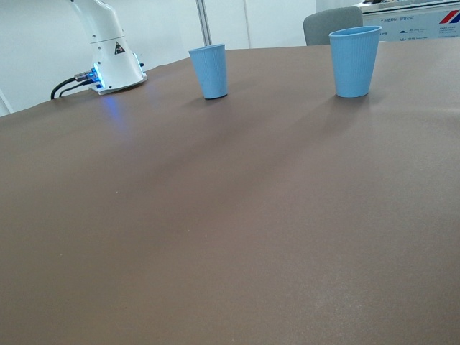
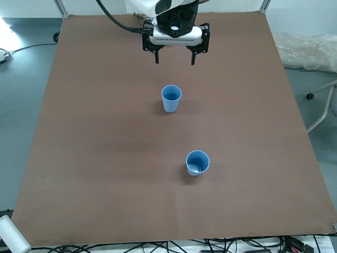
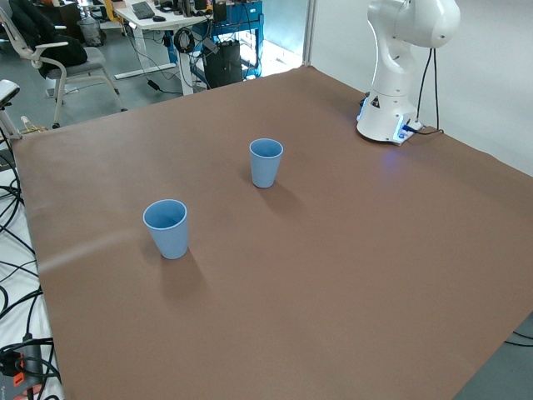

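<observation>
Two light blue cups stand upright on the brown table (image 2: 105, 158). One cup (image 2: 171, 99) is near the middle, closer to the arm; it shows as the cup (image 1: 208, 72) in the top view and the cup (image 3: 265, 162) in the right view. The other cup (image 2: 197, 163) stands farther from the arm, seen as the cup (image 1: 353, 61) and the cup (image 3: 166, 229). My gripper (image 2: 175, 57) hangs at the far edge in the left view, fingers apart and open, nothing between them, away from both cups.
The robot's white base (image 3: 391, 117) sits at the table's edge. Cables (image 2: 226, 245) and equipment lie beyond the near edge in the left view. The tabletop around the cups is otherwise clear.
</observation>
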